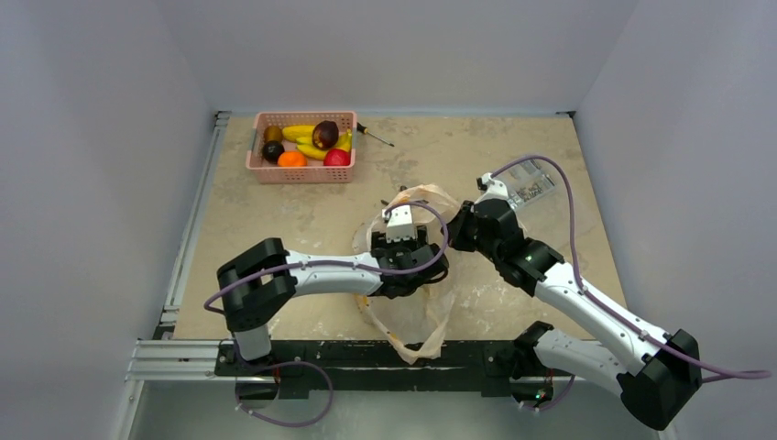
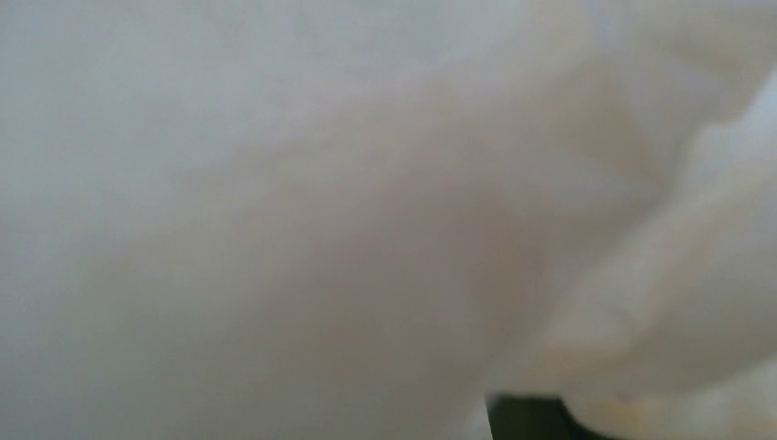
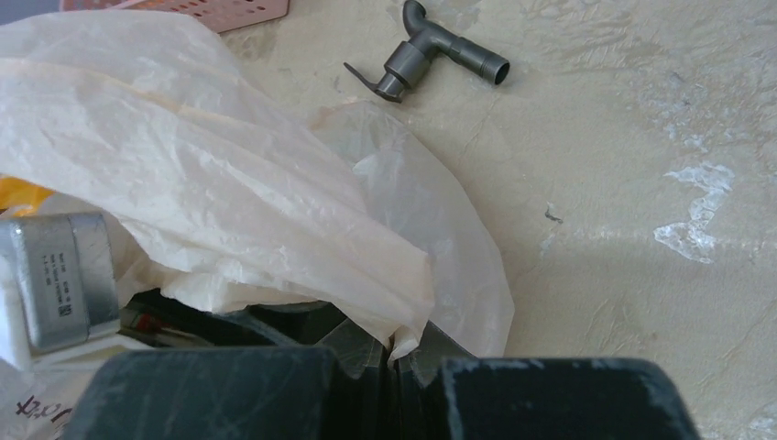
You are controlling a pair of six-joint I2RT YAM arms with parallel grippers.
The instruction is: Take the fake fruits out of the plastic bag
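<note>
The whitish plastic bag [image 1: 417, 321] lies open around my left arm near the table's front. My left gripper [image 1: 399, 237] reaches down into its mouth, fingers apart. Blurred bag film [image 2: 321, 202] fills the left wrist view, with one dark fingertip [image 2: 527, 417] at the bottom edge; no fruit is visible there. On the bag's right side, my right gripper is shut with the bag's rim [image 3: 403, 312] pinched between its fingers. An orange patch [image 3: 20, 194] shows at the left of the right wrist view; whether it is fruit or print I cannot tell.
A pink basket [image 1: 302, 176] at the back left holds bananas, an orange [image 1: 292, 159], a red fruit [image 1: 336, 158] and several others. A screwdriver [image 1: 375, 137] lies beside it. Behind the bag is a grey tap [image 3: 412, 60]. A clear box [image 1: 531, 183] stands behind my right arm.
</note>
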